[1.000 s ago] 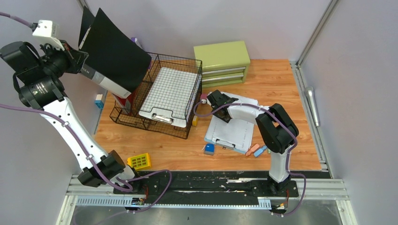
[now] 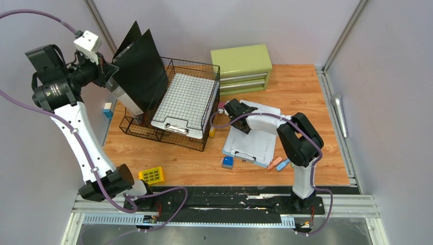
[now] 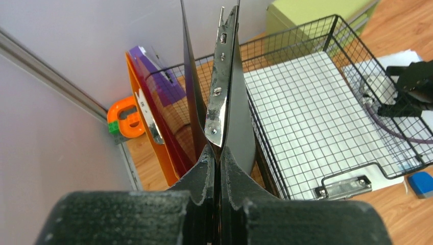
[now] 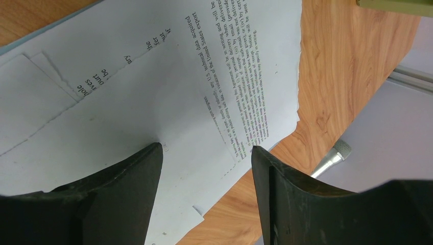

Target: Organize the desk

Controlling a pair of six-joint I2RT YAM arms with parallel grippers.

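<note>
A black folder (image 2: 140, 69) with a metal clip edge (image 3: 220, 76) is held upright in my left gripper, over the left compartment of the wire basket (image 2: 196, 144). Red and orange folders (image 3: 158, 148) stand there. A white clipboard (image 2: 183, 102) lies in the basket's right compartment. My right gripper is part open low over papers on a second clipboard (image 2: 255, 148), with nothing seen between its fingers.
A green drawer box (image 2: 240, 66) stands at the back. A yellow tray (image 2: 152, 175), a blue object (image 2: 227, 162) and small pink and blue items (image 2: 274, 164) lie near the front edge.
My left gripper has moved right with the black folder, which now hangs more upright and lower into the basket. The right arm shows no visible change.
</note>
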